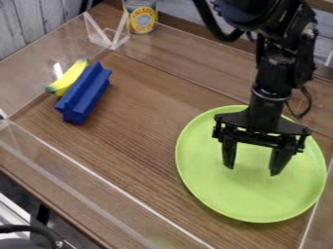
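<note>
The black robot gripper [254, 154] hangs over a large green plate [228, 199] on the right of the table, its two fingers pointing down and apart. It stands open, and nothing shows between the fingers. The arm rises from it to the top of the view.
A blue elongated block [82, 92] lies at the left, beside a yellow banana [68, 77]. A can [139, 16] stands at the back near a clear plastic wall. The middle of the wooden table [143, 146] is clear.
</note>
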